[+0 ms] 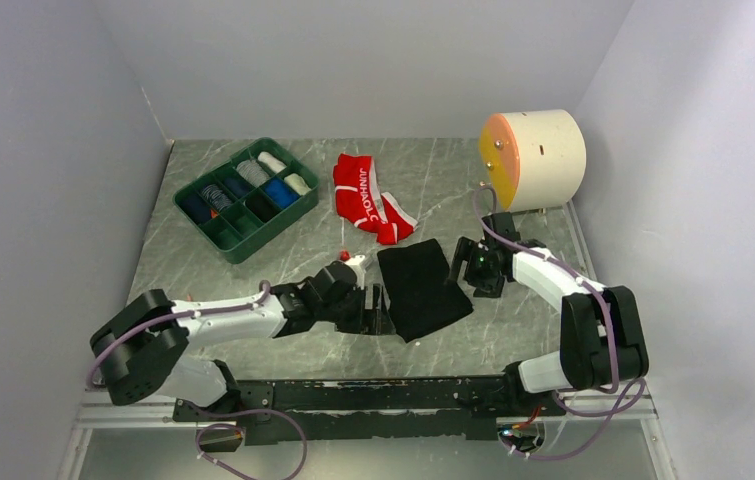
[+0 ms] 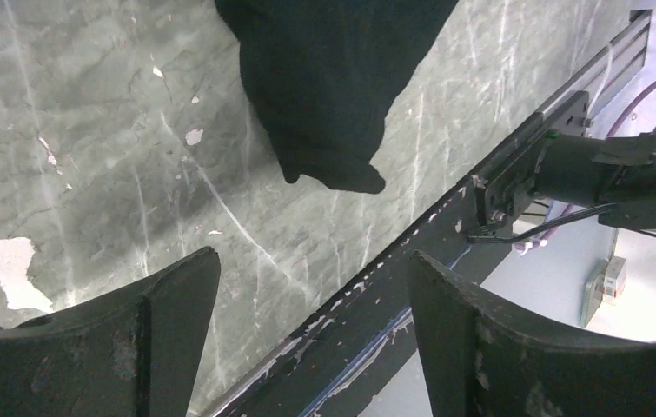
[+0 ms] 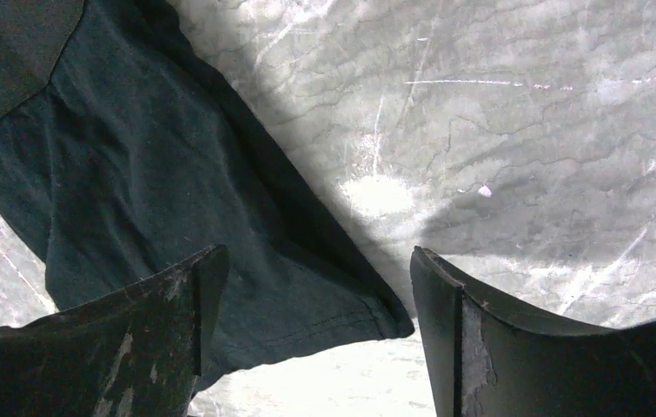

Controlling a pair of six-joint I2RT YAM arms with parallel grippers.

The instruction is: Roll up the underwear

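A black piece of fabric, the underwear [image 1: 419,285], lies flat and slightly creased on the marble table. My open left gripper [image 1: 375,305] is low at its left side; in the left wrist view a narrow end of the cloth [image 2: 324,130] sits ahead of the empty fingers. My open right gripper [image 1: 473,272] hovers at the cloth's right edge. In the right wrist view a corner of the cloth [image 3: 324,321] reaches between the fingers, which are not closed on it.
A green compartment box [image 1: 243,235] with rolled items stands back left. A red-and-white cloth [image 1: 358,195] lies behind the underwear. A white cylinder [image 1: 543,160] with an orange end stands back right. The table is clear around the front.
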